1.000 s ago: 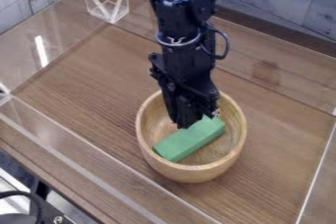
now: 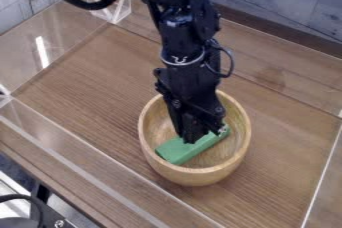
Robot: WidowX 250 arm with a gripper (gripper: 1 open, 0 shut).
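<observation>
A round wooden bowl (image 2: 194,168) stands on the wooden table, holding a green block (image 2: 178,152) that lies diagonally along its bottom. My black gripper (image 2: 183,126) points down into the bowl, its tip well inside, near the middle, at the block, which it partly hides. Whether its fingers are open or shut is unclear from this view.
The table (image 2: 74,92) is clear to the left and right of the bowl. A clear plastic object stands at the top left near the table's back. A black cable shows at the bottom left.
My gripper has shifted slightly and sits lower over the bowl, covering more of the green block's upper part. The bowl looks unmoved.
</observation>
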